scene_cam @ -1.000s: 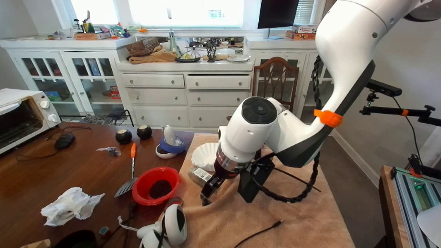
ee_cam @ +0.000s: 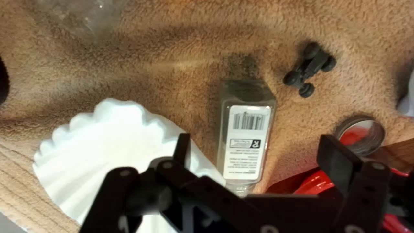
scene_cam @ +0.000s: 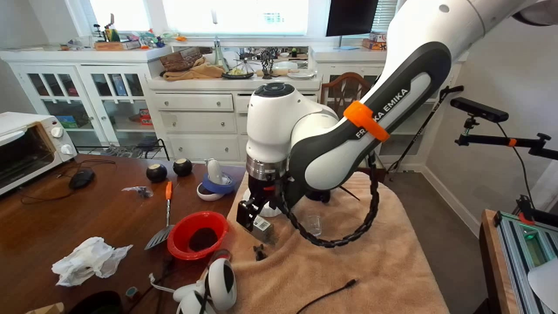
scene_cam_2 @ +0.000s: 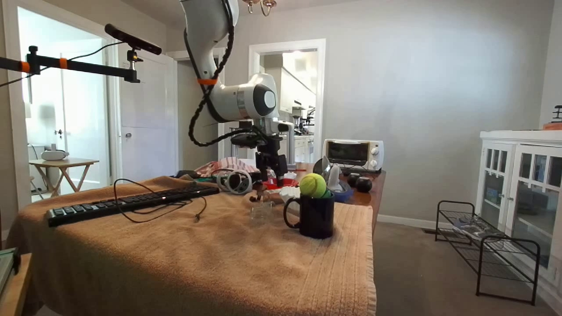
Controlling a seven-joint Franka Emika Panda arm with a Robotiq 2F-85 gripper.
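Observation:
A clear bottle (ee_cam: 245, 145) with a white barcode label lies on the tan towel, its neck toward the bottom of the wrist view. My gripper is open over it; the left finger (ee_cam: 182, 149) and right finger (ee_cam: 337, 159) stand wide to either side, not touching it. In exterior view 1 the bottle (scene_cam: 263, 230) shows partly behind the gripper (scene_cam: 246, 215). A white fluted paper filter (ee_cam: 116, 143) lies left of the bottle and comes up against its lower side. A small black wheeled piece (ee_cam: 309, 70) sits right of the bottle's far end.
A red bowl (scene_cam: 180, 243) stands on the wooden table beside the towel, near a metal ring (ee_cam: 364, 145). Clear plastic (scene_cam: 314, 225) lies on the towel. A black mug (scene_cam_2: 317, 218) holding a tennis ball (scene_cam_2: 313, 185) and a keyboard (scene_cam_2: 131, 202) stand elsewhere on it.
My arm has swung left and toward the back in exterior view 1, and the wrist now points more straight down. The gripper has gone from near the black wheeled piece to the bottle.

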